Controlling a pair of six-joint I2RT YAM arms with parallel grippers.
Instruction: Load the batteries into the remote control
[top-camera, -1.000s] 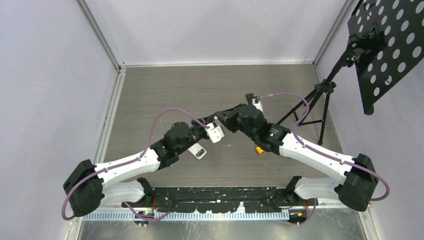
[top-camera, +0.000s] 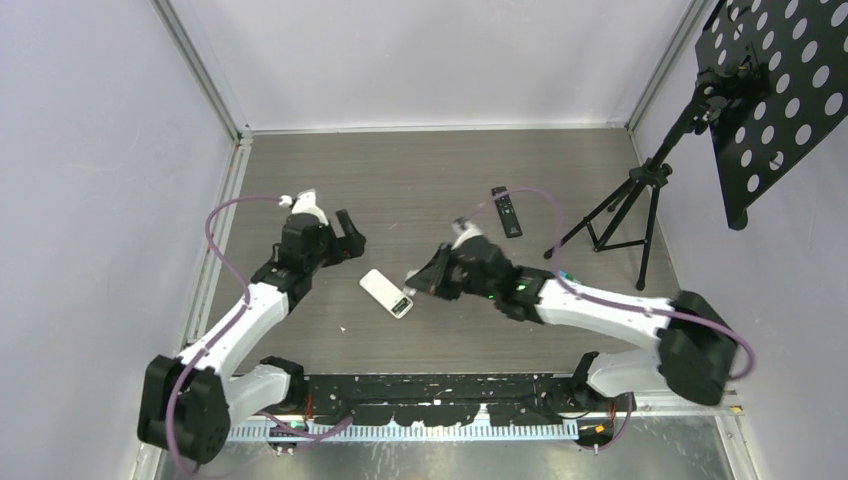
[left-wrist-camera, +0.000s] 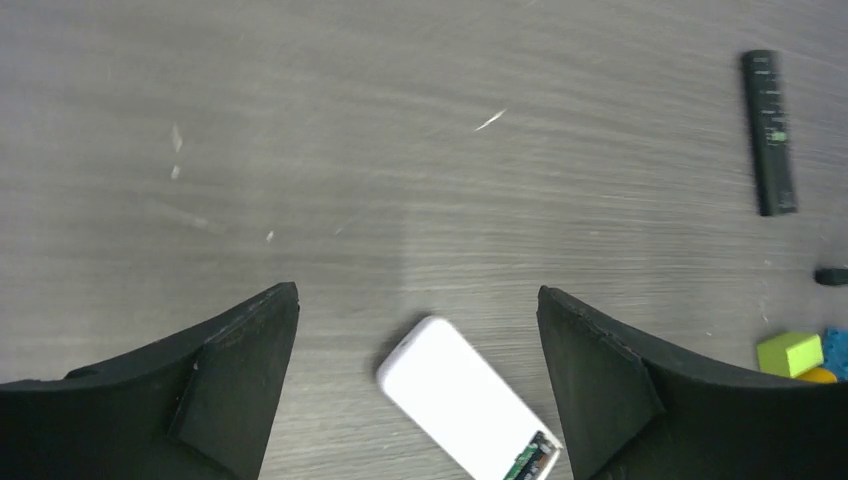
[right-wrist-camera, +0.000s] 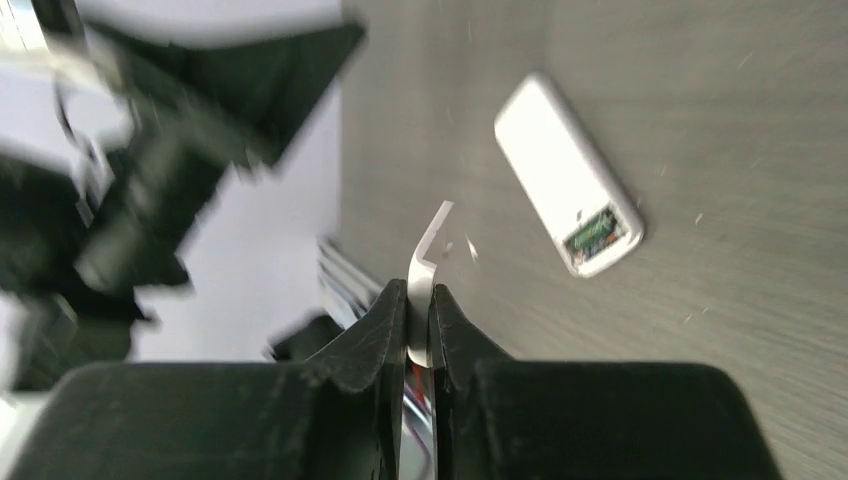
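The white remote (top-camera: 382, 290) lies mid-table, its compartment end (right-wrist-camera: 594, 233) exposed with a green item inside. In the right wrist view my right gripper is shut on a slim white piece, possibly the battery cover, held above and beside the remote. My left gripper stands open over the table, behind and left of the remote, with nothing between its fingers in the left wrist view. Whether any loose batteries are in view I cannot tell.
A black remote (top-camera: 505, 211) lies farther back right. A tripod (top-camera: 640, 200) stands at the right. Small coloured blocks (left-wrist-camera: 788, 352) show at the right of the left wrist view. The back left of the table is clear.
The grippers have moved apart: the left down and to the left, the right down and leftward toward the remote, carrying the white piece.
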